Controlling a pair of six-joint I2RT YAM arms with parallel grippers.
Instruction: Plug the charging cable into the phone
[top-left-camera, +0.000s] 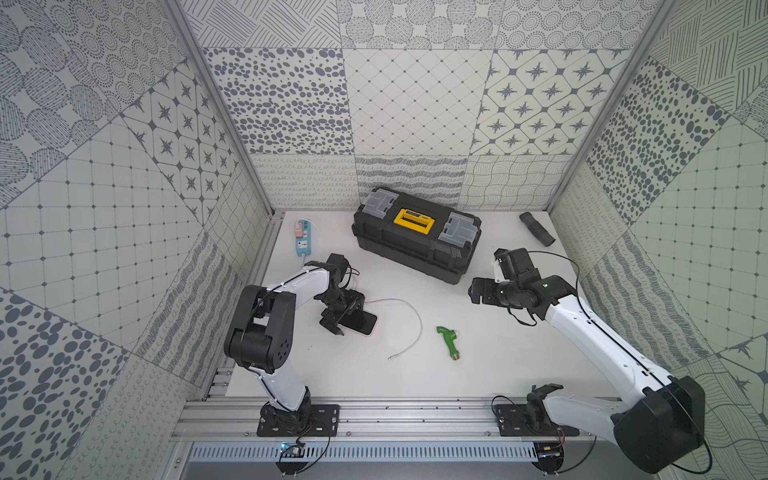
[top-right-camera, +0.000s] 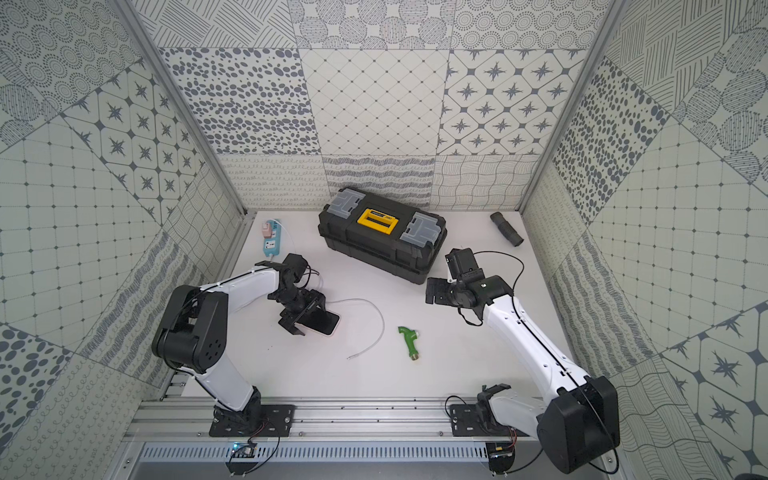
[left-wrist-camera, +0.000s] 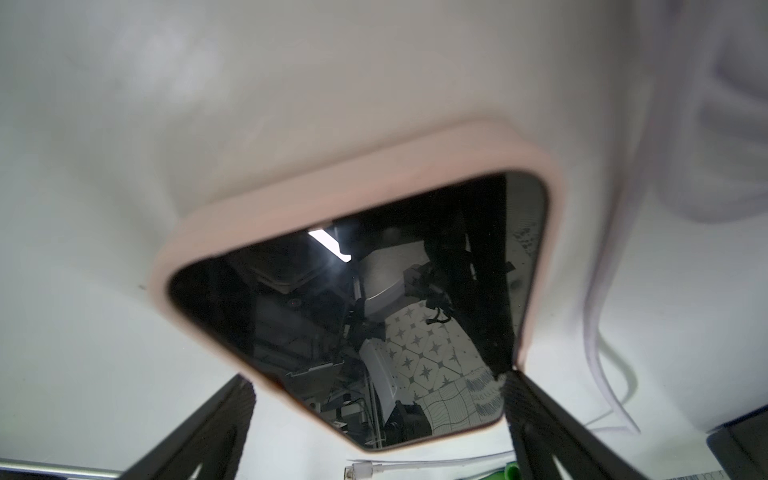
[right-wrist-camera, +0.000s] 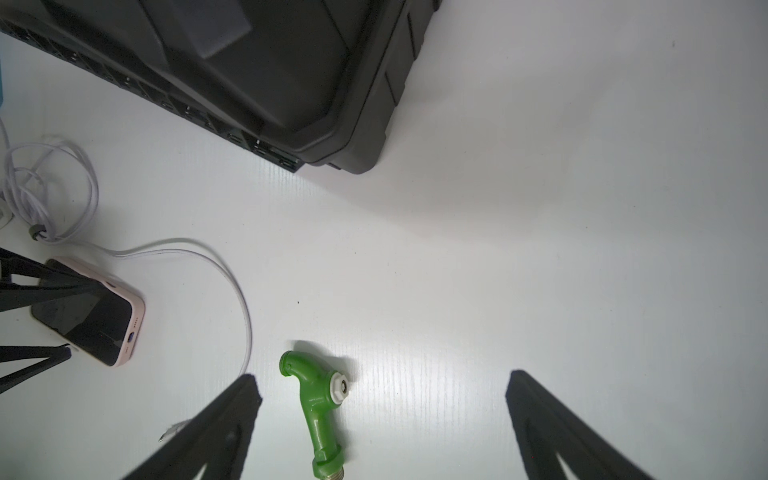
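Note:
A phone (top-left-camera: 361, 322) in a pale pink case lies screen up on the table, left of centre. Over its near-left part my left gripper (top-left-camera: 341, 314) stands open, and in the left wrist view its fingertips (left-wrist-camera: 524, 400) are on either side of the phone (left-wrist-camera: 360, 320). Whether they touch the case I cannot tell. The white charging cable (top-left-camera: 418, 320) curves from behind the phone out to the right; its free connector (right-wrist-camera: 172, 429) lies on the table, apart from the phone's port end. My right gripper hangs open and empty above the table's right side.
A black toolbox (top-left-camera: 416, 236) stands at the back. A green pipe-shaped piece (top-left-camera: 449, 342) lies right of the cable end. At the back left is a blue power strip (top-left-camera: 302, 240), at the back right a dark cylinder (top-left-camera: 537, 229). The front right is free.

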